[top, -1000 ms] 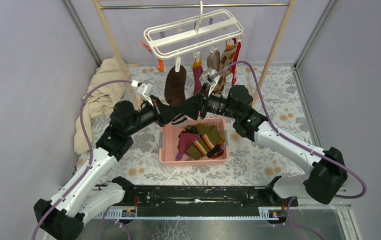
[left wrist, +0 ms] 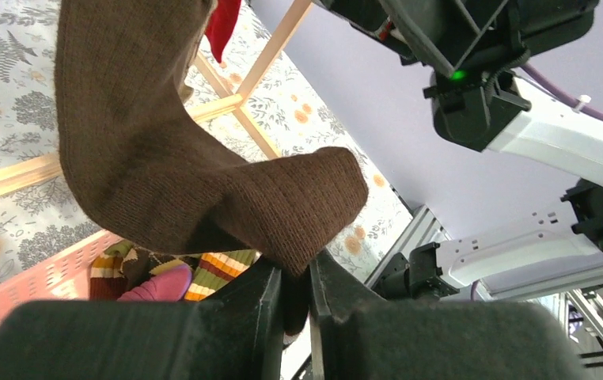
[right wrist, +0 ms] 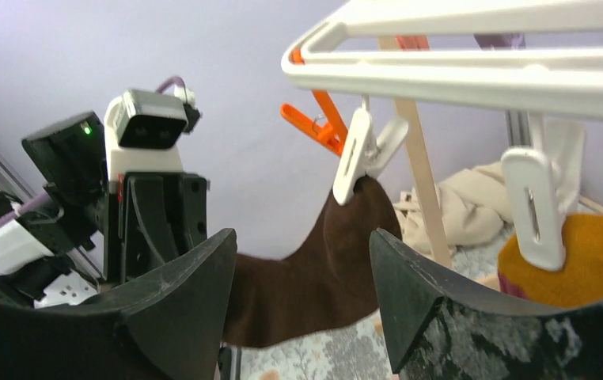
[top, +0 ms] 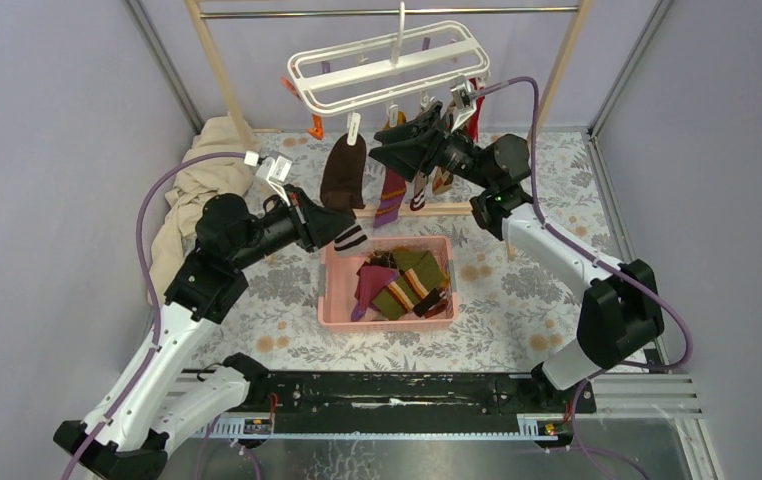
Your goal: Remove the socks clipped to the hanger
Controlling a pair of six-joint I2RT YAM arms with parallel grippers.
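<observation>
A white clip hanger (top: 387, 70) holds several socks. A brown sock (top: 343, 172) hangs from a front clip (right wrist: 352, 154); my left gripper (top: 322, 228) has its fingers closed on its lower part, and the cloth (left wrist: 203, 190) sags between clip and fingertips. A striped end shows below that gripper in the top view. My right gripper (top: 397, 145) is open, raised just below the hanger, facing the clips. A yellow-topped purple sock (right wrist: 567, 261) hangs in front of it, with more socks behind.
A pink basket (top: 329, 300) with several socks stands below. A beige cloth (top: 197, 190) lies at the left by the wooden rack (top: 557, 70). The side walls flank both arms; the table front is clear.
My right gripper has moved away from the left one, up toward the hanger's clips. My left gripper has drawn back slightly leftward with the brown sock.
</observation>
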